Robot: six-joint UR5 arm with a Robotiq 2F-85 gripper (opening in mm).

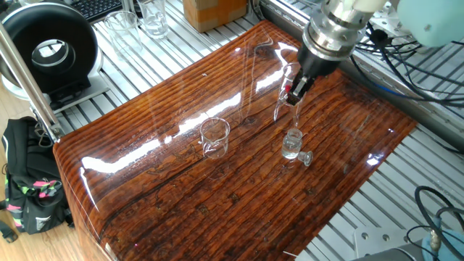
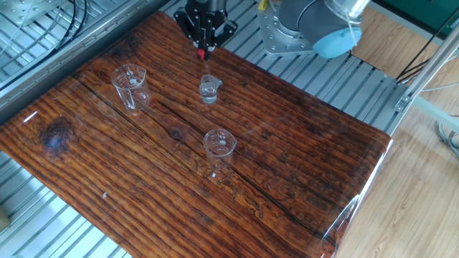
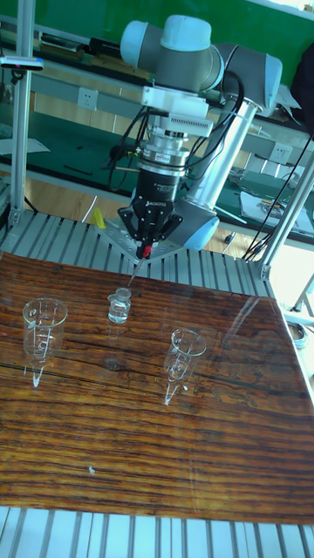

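My gripper (image 3: 146, 248) is shut on a dropper with a red bulb (image 2: 201, 54). The dropper's thin glass tube (image 3: 137, 269) points down towards a small clear glass bottle (image 1: 291, 144) that holds clear liquid. The tip is close to the bottle's mouth; whether it is just above or slightly inside, I cannot tell. A glass stopper (image 1: 306, 158) lies on the table beside the bottle. One empty-looking glass beaker (image 1: 215, 138) stands near the table's middle. A second beaker (image 2: 131, 87) stands farther along the table, partly behind my gripper in exterior view 1.
The glossy wooden table (image 1: 181, 210) has broad bare areas around the glassware. More glass vessels (image 1: 123, 32) and a cardboard box (image 1: 214, 13) stand on the slatted surface beyond. Cables (image 1: 413, 72) hang beside the arm.
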